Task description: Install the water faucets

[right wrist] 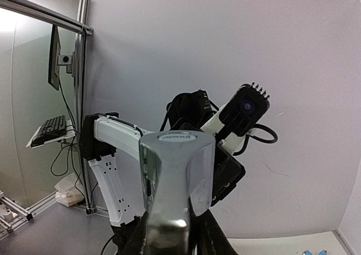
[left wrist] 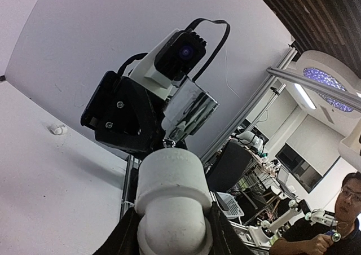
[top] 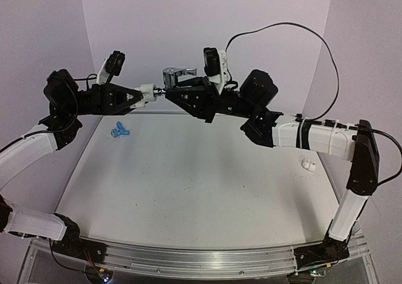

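A white pipe fitting (left wrist: pixel 172 187) is clamped in my left gripper (top: pixel 139 98), its round end facing the chrome faucet (top: pixel 179 76). Opposite it, my right gripper (top: pixel 171 93) is shut on the faucet. In the top view, the faucet's threaded stem bridges the short gap to the fitting's mouth; how deep it sits inside is hidden. The left wrist view shows the chrome body tilted just beyond the fitting's rim. From the right wrist, the faucet's lever fills the lower middle and hides the joint.
On the white table (top: pixel 188 190) lie a blue fitting (top: pixel 120 130) at the far left and another white fitting (top: pixel 308 164) at the right. The middle of the table is clear. A black cable (top: pixel 336 64) loops above the right arm.
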